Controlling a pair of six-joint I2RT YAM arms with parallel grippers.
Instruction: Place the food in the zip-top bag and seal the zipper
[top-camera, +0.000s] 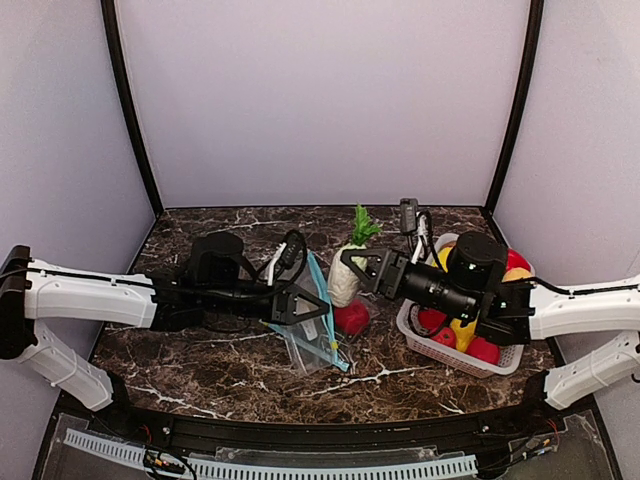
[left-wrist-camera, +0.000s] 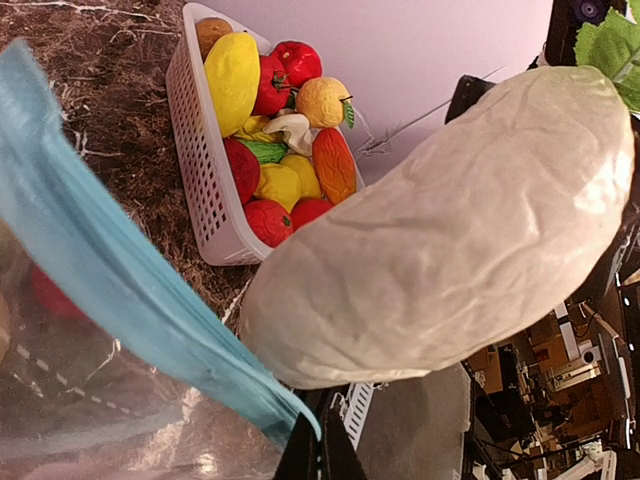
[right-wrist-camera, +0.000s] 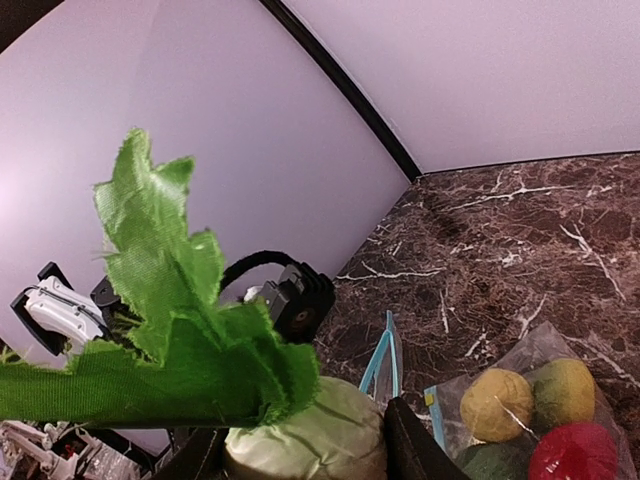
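Note:
A white radish (top-camera: 343, 285) with green leaves (right-wrist-camera: 175, 310) hangs tilted above the zip bag (top-camera: 308, 358), my right gripper (top-camera: 357, 264) shut on it near the leafy end. My left gripper is shut on the blue zipper edge (left-wrist-camera: 130, 260) of the clear bag, holding that edge up. In the top view the radish's lower end is close beside this blue edge; whether it is inside the mouth I cannot tell. Inside the bag, the right wrist view shows a red food (right-wrist-camera: 575, 458) and brownish-yellow round ones (right-wrist-camera: 497, 405).
A white basket (left-wrist-camera: 205, 185) full of several toy fruits and vegetables stands on the right, partly under my right arm. The dark marble table (top-camera: 220, 375) is bare in front of the bag and behind it.

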